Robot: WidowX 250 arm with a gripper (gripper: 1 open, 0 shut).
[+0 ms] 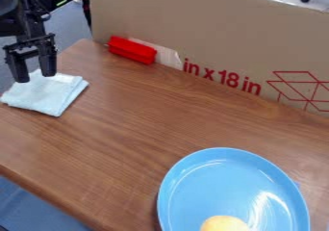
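My black gripper (34, 67) hangs at the upper left of the camera view, fingers pointing down and apart, just over a folded white cloth (46, 96) at the table's left edge. I cannot tell whether the fingertips touch the cloth; nothing else shows between them. A blue plate (232, 184) lies at the lower right with a round pale yellow object (224, 223) on it, partly cut off by the frame's bottom. A red rectangular object (133, 50) lies at the back, against the cardboard.
A large cardboard panel (232, 42) with red print stands along the back of the wooden table (141, 129). The middle of the table between cloth and plate is clear. The table's left edge drops to a blue-grey area.
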